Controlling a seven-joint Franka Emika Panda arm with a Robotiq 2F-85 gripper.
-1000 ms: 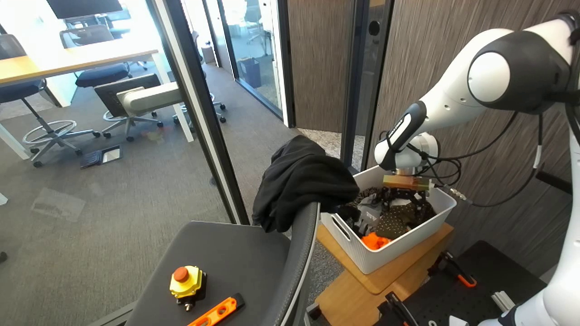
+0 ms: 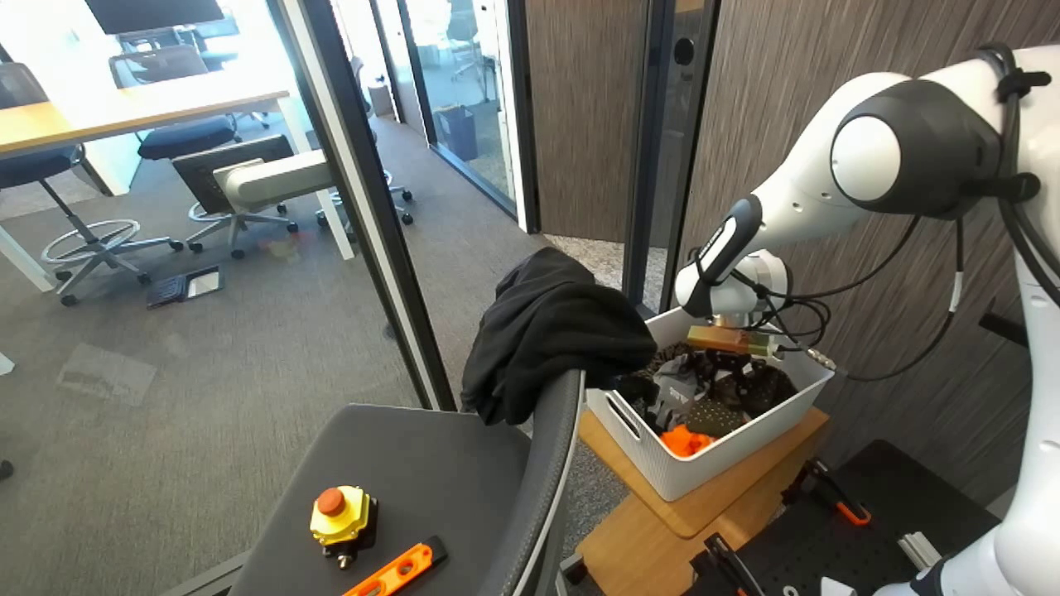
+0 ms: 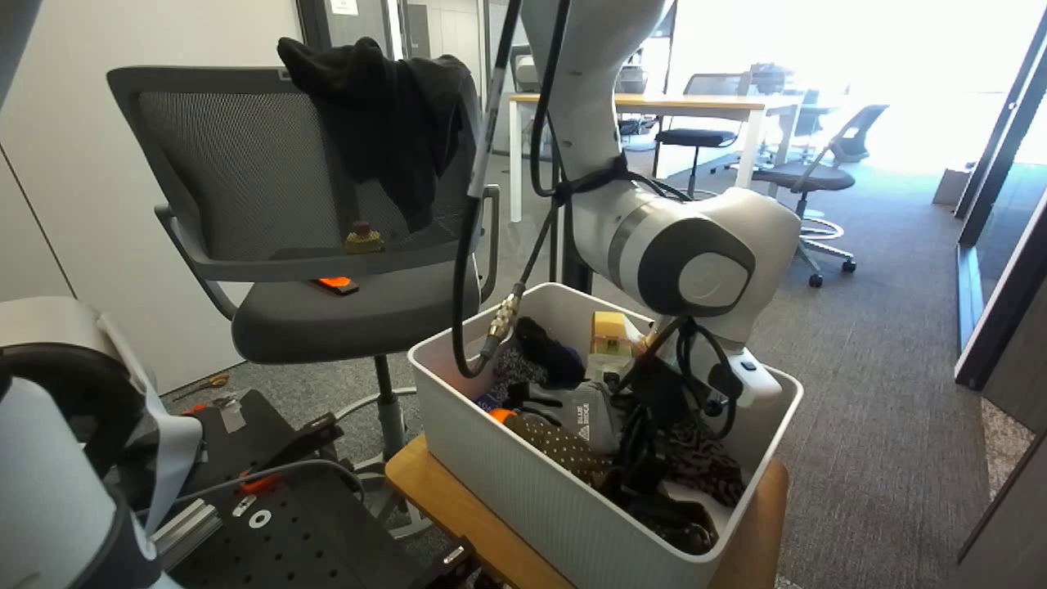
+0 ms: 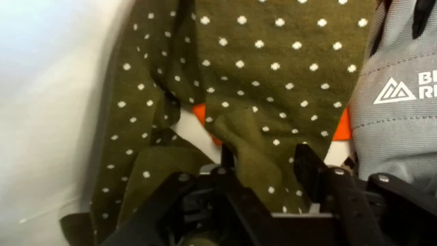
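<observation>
My gripper is down inside the white bin (image 3: 520, 451). In the wrist view its fingers stand apart, with a bunched fold of olive polka-dot cloth (image 4: 278, 69) in the gap between them. The fingers do not look closed on that fold. A grey garment (image 4: 395, 106) with a white mountain logo lies right of the cloth. Orange fabric (image 4: 343, 127) peeks out from under the dots. Exterior view 2 shows the gripper only as dark parts among dark clothes, its tips hard to make out.
Bin walls stand close around the hand; the bin rests on a wooden stand (image 2: 636, 556). A black garment (image 2: 556, 328) hangs over the chair back beside it. On the chair seat (image 2: 417, 457) are a yellow-red button box (image 2: 338, 511) and an orange tool (image 2: 397, 569).
In exterior view 1 the arm has shifted slightly left and its hand sits a little lower in the bin. The chair and the things on it have stayed put.
</observation>
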